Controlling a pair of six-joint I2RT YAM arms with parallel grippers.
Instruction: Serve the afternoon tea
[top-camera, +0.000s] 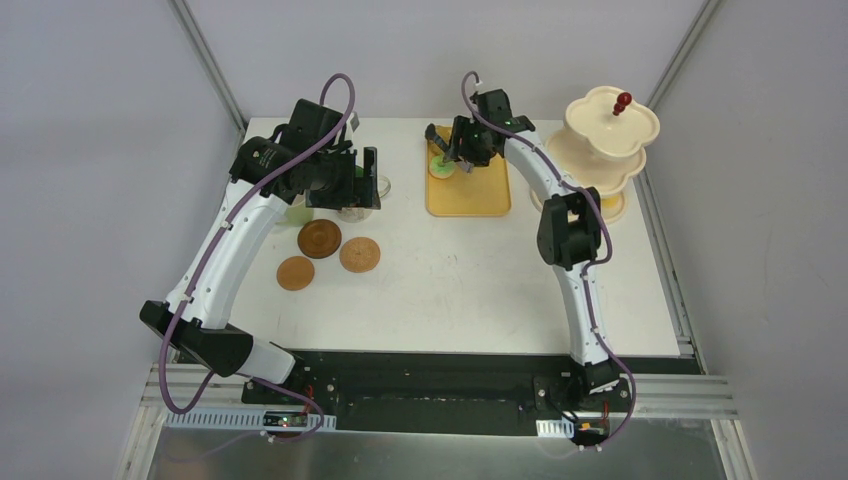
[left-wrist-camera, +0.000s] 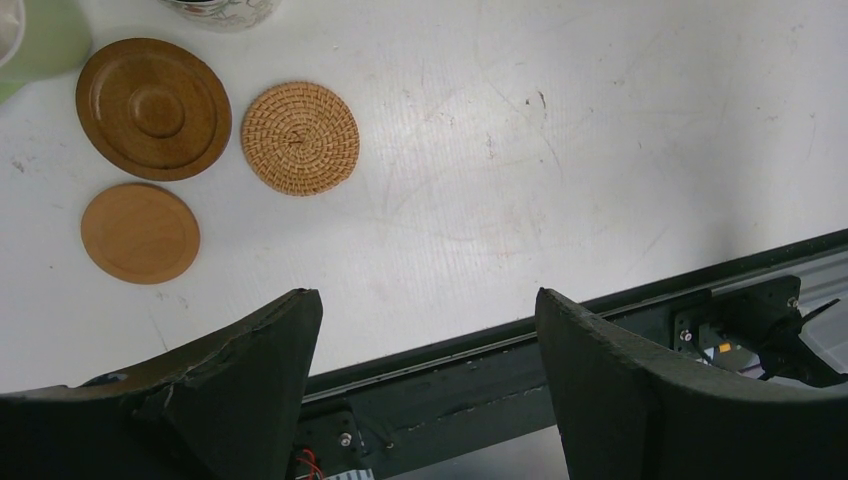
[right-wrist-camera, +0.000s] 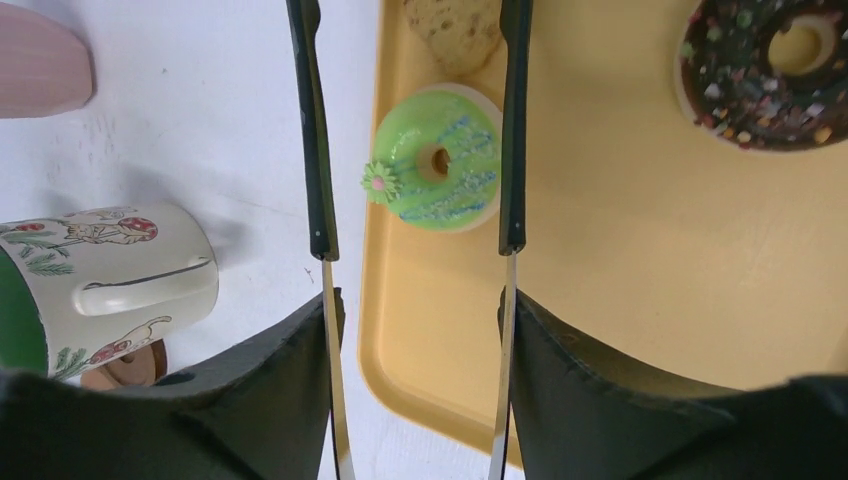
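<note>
A yellow tray (top-camera: 470, 205) at the back middle holds a green-iced donut (right-wrist-camera: 440, 155), a brown cookie (right-wrist-camera: 455, 35) and a dark sprinkled donut (right-wrist-camera: 765, 75). My right gripper is over the tray, its fingers closed from both sides on spread tongs (right-wrist-camera: 318, 170). Between the tong arms I see the green donut and cookie; the tong tips run out of the right wrist view, so contact is unclear. A cream tiered stand (top-camera: 613, 120) is at the back right. My left gripper stands open and empty, high over the left side.
A brown wooden saucer (left-wrist-camera: 157, 112), a woven coaster (left-wrist-camera: 300, 138) and a tan coaster (left-wrist-camera: 140, 233) lie at left. A patterned mug (right-wrist-camera: 135, 265) stands left of the tray, partly hidden from above by the left arm. The table's front middle (top-camera: 450, 290) is clear.
</note>
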